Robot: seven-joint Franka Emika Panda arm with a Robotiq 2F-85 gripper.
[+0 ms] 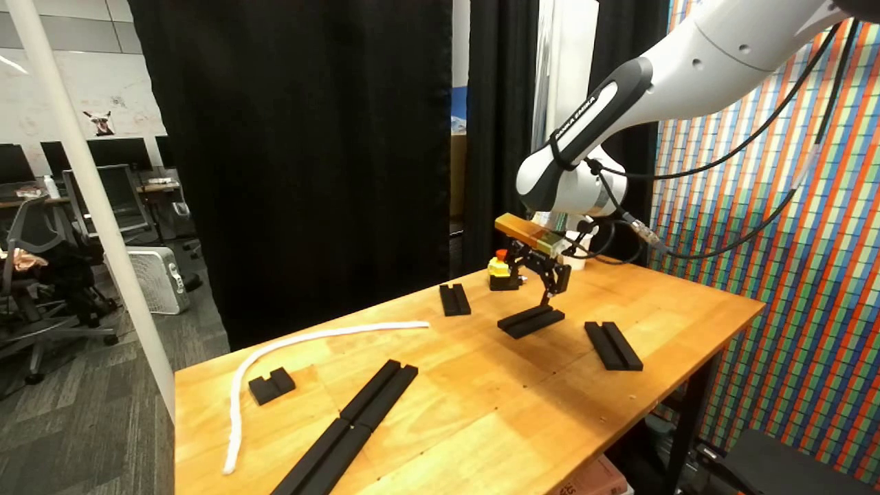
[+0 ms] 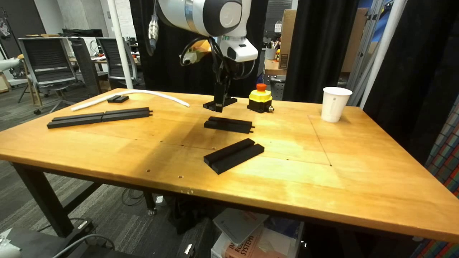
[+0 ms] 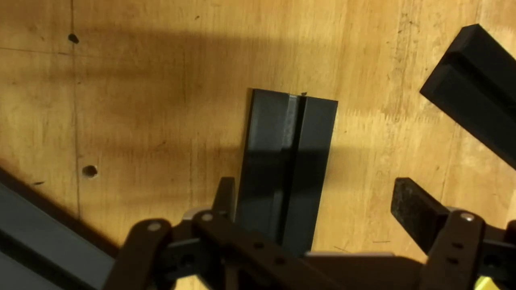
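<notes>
In the wrist view a black grooved block [image 3: 263,159] lies on the wooden table, its near end hidden behind the gripper's own parts. My gripper is open above it, one finger close to the block's left side and the other well clear on the right. That same block [image 1: 530,321] shows just under the gripper in exterior view 1, and in exterior view 2 the block [image 2: 228,124] has small pegs at one end. Nothing appears held. Two separate grooved blocks lie around it: one at the nearer side [image 2: 233,155], one toward the back [image 1: 455,300].
Two grooved pieces [image 1: 355,425] form a long line at the front left. Beside them are a short block [image 1: 271,385] and a curved white cord [image 1: 330,333]. A yellow-and-black box with a red button [image 2: 260,99] and a paper cup [image 2: 335,104] stand toward the back.
</notes>
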